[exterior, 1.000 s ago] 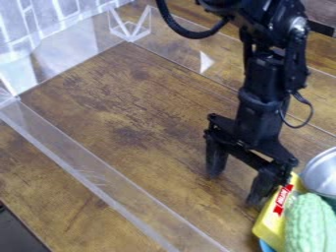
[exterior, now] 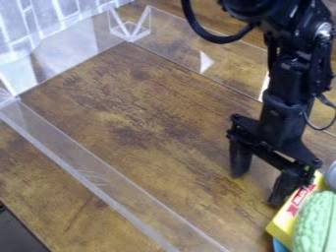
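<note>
The black gripper (exterior: 258,176) is low over the wooden board at the right, its two fingers spread open. Its right finger reaches the edge of a yellow box (exterior: 294,212) with a red label. A pale green textured item (exterior: 315,226) sits beside the box in the bottom right corner, and part of a grey round object shows at the right edge, mostly out of frame. Whether anything lies between the fingers is hard to tell; none shows.
Clear plastic walls (exterior: 92,167) border the wooden board (exterior: 138,118) on the left and at the back. The middle and left of the board are bare. A white grated cloth or rack (exterior: 39,25) is at the top left.
The gripper has moved a little to the right over the last second, toward the yellow box. It remains open.
</note>
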